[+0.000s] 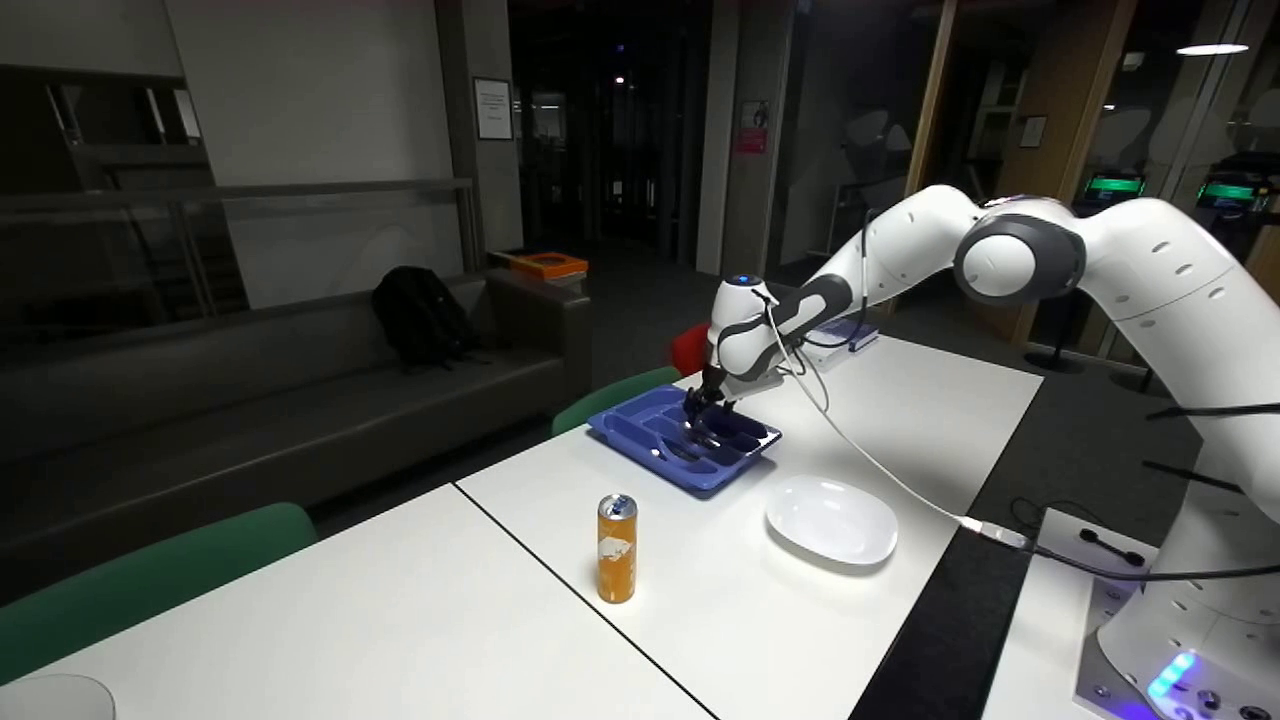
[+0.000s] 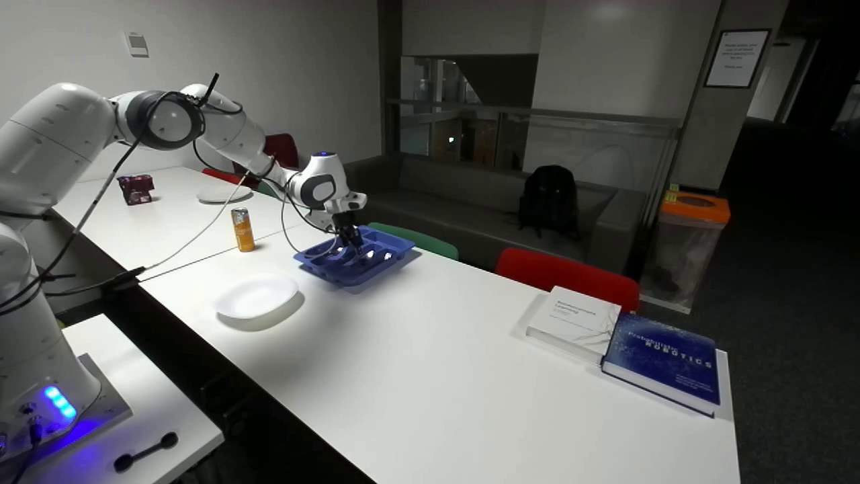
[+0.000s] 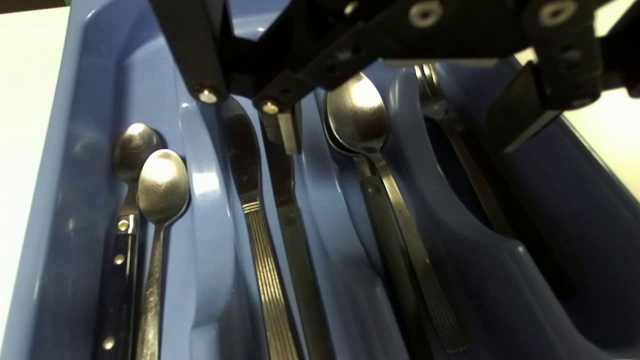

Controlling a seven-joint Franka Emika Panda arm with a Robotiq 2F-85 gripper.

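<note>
My gripper is open over the blue cutlery tray, its fingers wide apart. One finger hangs over the knives' compartment, and the other finger is over the right side, beyond the fork. Nothing is held. Between the two fingers lie a large spoon, with another spoon beneath it, and the fork. To the left are a metal-handled knife, a dark-handled knife and two small spoons, one metal and one dark-handled. Whether any finger touches cutlery, I cannot tell.
An empty white plate sits on the table nearer the arm's base. An orange can stands upright beside the tray. Two books lie at the table's far end. Much of the white tabletop is clear.
</note>
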